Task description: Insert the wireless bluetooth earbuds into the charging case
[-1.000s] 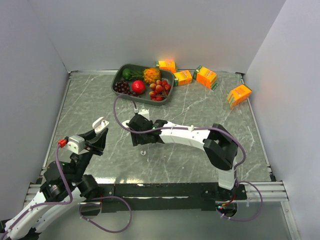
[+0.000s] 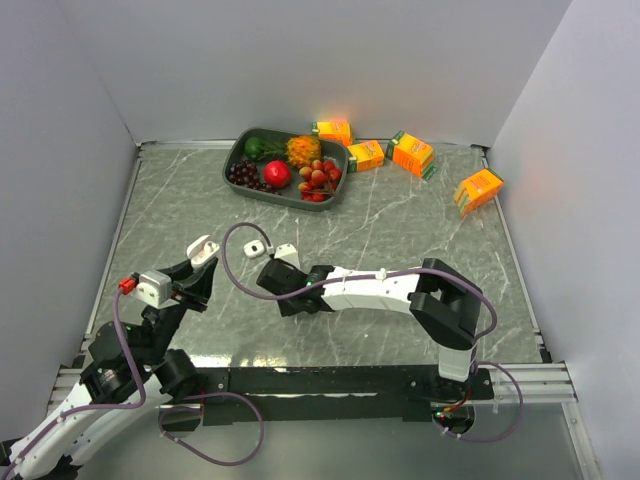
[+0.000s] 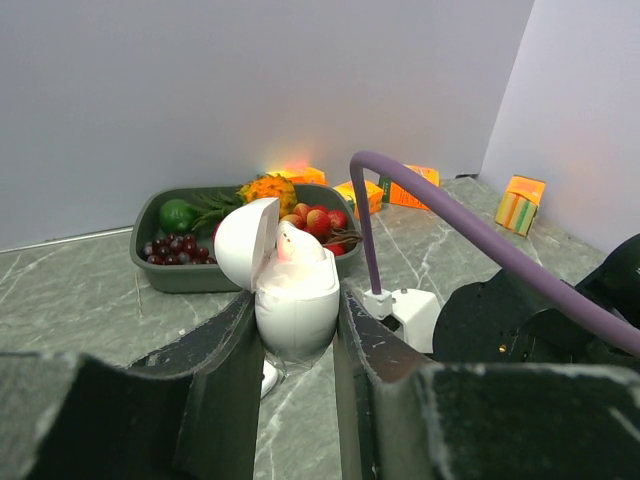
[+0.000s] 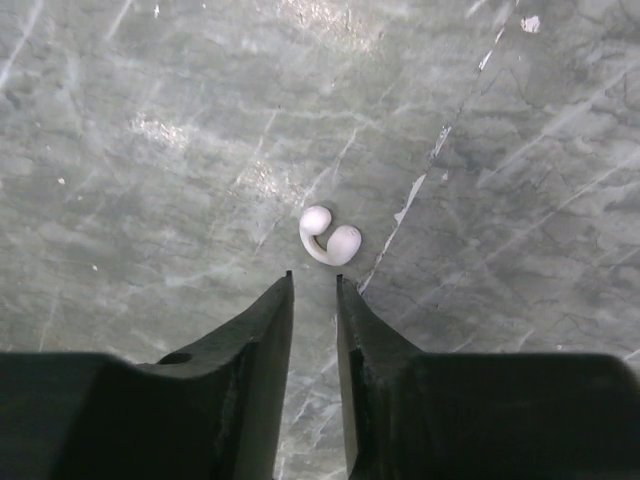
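Observation:
The white charging case (image 3: 296, 305), lid open, is held upright by my left gripper, shut on it; in the top view it shows at the left (image 2: 202, 250). My right gripper points down at the table with its fingertips close together; whether anything thin is between them I cannot tell. Just beyond those fingertips in the right wrist view, a small white earbud piece with two rounded ends (image 4: 343, 242) lies on the marble table (image 4: 150, 250).
A grey tray of fruit (image 2: 230, 175) stands at the back, with several orange boxes (image 2: 410, 152) beside it and to the right. A small white object (image 2: 253, 249) lies left of my right gripper. The table's left middle is fairly clear.
The right arm moved toward the front over the last second. The left arm with the case has barely moved.

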